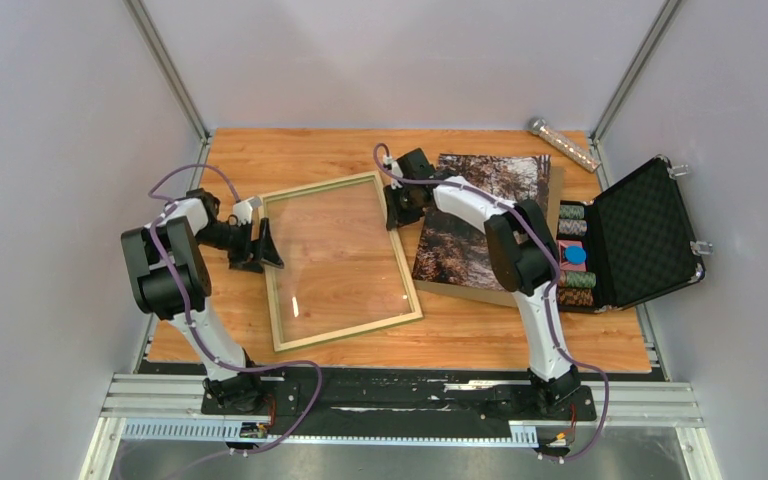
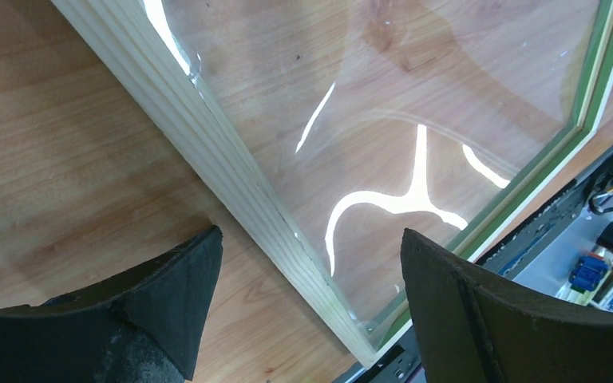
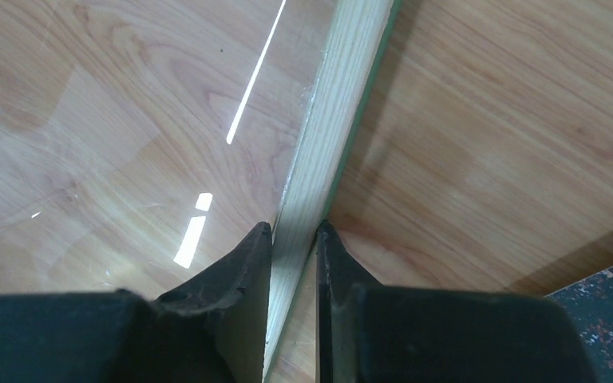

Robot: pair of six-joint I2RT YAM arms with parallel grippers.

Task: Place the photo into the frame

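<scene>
The frame (image 1: pixel 348 328), pale wood with a clear pane, lies turned at an angle on the table. My right gripper has its fingers close against both sides of the frame's right rail. Above the left rail (image 2: pixel 259 203), my left gripper is open, its fingers spread wide to either side of the rail. The photo (image 1: pixel 450 258), a dark woodland picture, rests on a brown board (image 1: pixel 475 292) to the right, partly covered by the right arm. Only clear pane and wood grain show inside the frame.
At the far right an open black case (image 1: pixel 652 240) holds several rolls and a blue round item. A glittery tube (image 1: pixel 565 145) lies at the back right corner. Bare table (image 1: pixel 490 335) shows in front of the photo.
</scene>
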